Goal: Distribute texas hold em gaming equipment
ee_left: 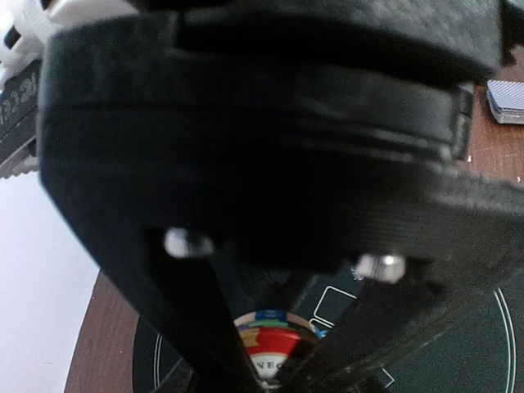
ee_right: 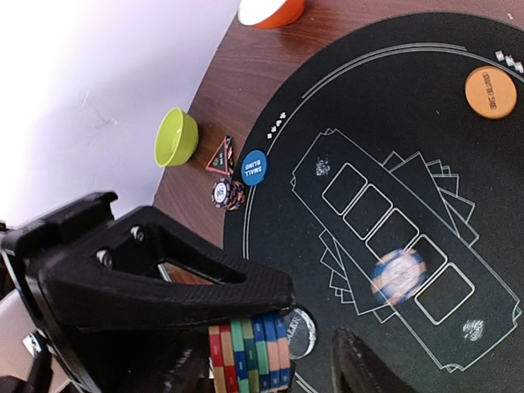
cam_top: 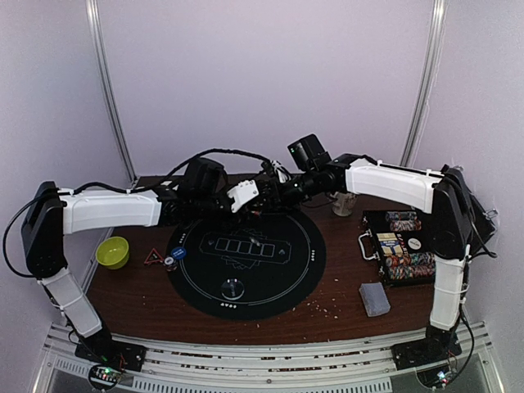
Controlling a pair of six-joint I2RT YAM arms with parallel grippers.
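Note:
Striped poker chips (ee_right: 250,354) sit in a row, pressed by my left gripper (cam_top: 248,210), which is shut on them. In the left wrist view a red and white chip face (ee_left: 277,344) shows between its dark fingers. My right gripper is close by; its blurred fingers (ee_right: 360,367) stand apart on either side of the row, open. A single blurred chip (ee_right: 399,277) appears over the printed card boxes of the black mat (cam_top: 286,299); whether it touches the mat, I cannot tell. The chip case (cam_top: 397,246) lies open at the right.
A green bowl (cam_top: 113,252), red triangle (ee_right: 221,155), small-blind button (ee_right: 255,167) and short chip stack (ee_right: 228,194) are at the left. A clear disc (cam_top: 232,289) and an orange button (ee_right: 491,92) lie on the mat. A card deck (cam_top: 374,299) and cup (cam_top: 343,203) stand right.

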